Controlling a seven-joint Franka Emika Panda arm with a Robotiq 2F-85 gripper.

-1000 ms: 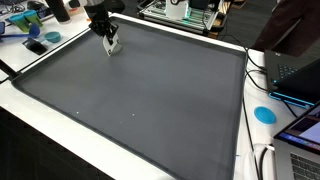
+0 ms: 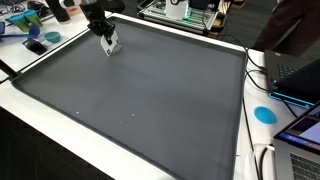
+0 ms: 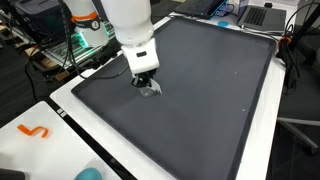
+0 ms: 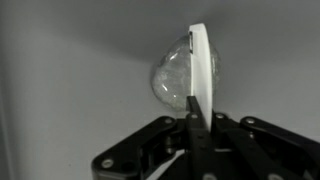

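Observation:
In the wrist view my gripper is shut on a slim white strip [image 4: 203, 65]. Its far end reaches over a clear, round, see-through container [image 4: 171, 82] on the dark grey mat. Whether the strip touches the container cannot be told. Exterior view 1 has the gripper [image 2: 105, 33] low at the mat's far left corner, with the pale container [image 2: 111, 45] right by its fingertips. From the other side, the gripper [image 3: 146, 77] points down at the small clear container [image 3: 151, 89]; the arm partly hides the area behind.
Most of the grey mat [image 2: 150, 90] is bare. A blue disc [image 2: 265, 115] and laptops [image 2: 298, 155] lie beyond its right side in exterior view 1. An orange item [image 3: 33, 131] and a teal round object [image 3: 88, 174] rest off the mat's near edge.
The arm above the gripper has shifted slightly. The pale container appears in the same place.

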